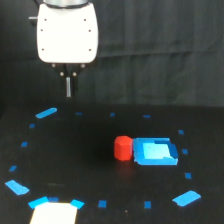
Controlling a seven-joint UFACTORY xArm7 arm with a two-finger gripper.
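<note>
High over the left part of the dark table, my gripper points down from its white hand. Its fingers appear as one narrow bar, shut, and nothing shows between them. A red rounded object rests on the table right of centre, well below and to the right of my gripper. Close against its right side is a small blue tray with a lighter blue and white inside. From this view I cannot tell whether the two touch.
Blue tape strips and several small blue squares mark the table. A white piece is cut off by the bottom edge at the left. The table's middle left is clear, and a dark curtain hangs behind.
</note>
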